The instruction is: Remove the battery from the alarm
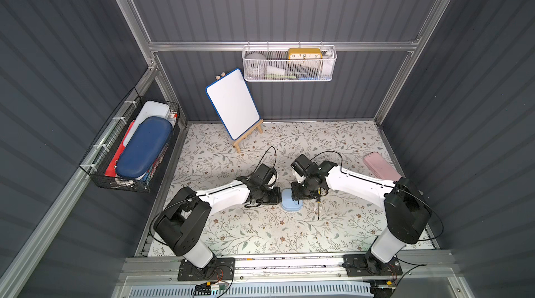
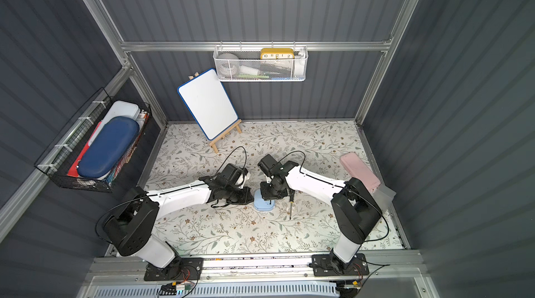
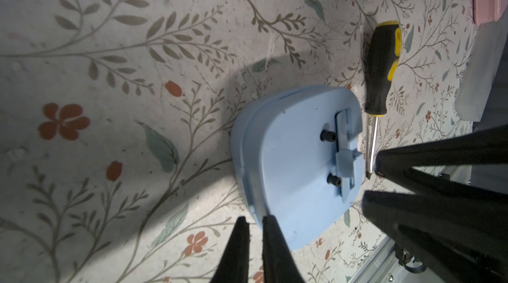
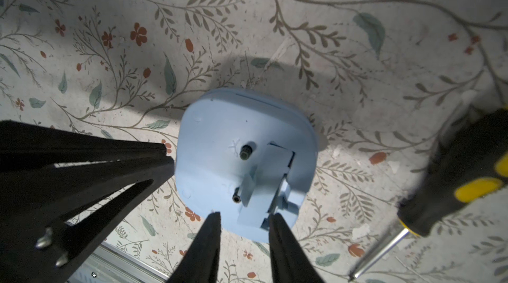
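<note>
A light blue alarm with rounded corners lies on the floral surface between both arms. Two dark posts stick up from it beside a slotted, raised blue piece; no battery can be made out. In the left wrist view my left gripper is slightly open at the alarm's near left edge, nothing between its fingers. My right gripper stands open over the slotted side, its fingertips apart with nothing visibly held. Whether either gripper touches the alarm, I cannot tell.
A black and yellow screwdriver lies just right of the alarm. Farther right is a pink case. A whiteboard on an easel stands at the back left. The front of the surface is clear.
</note>
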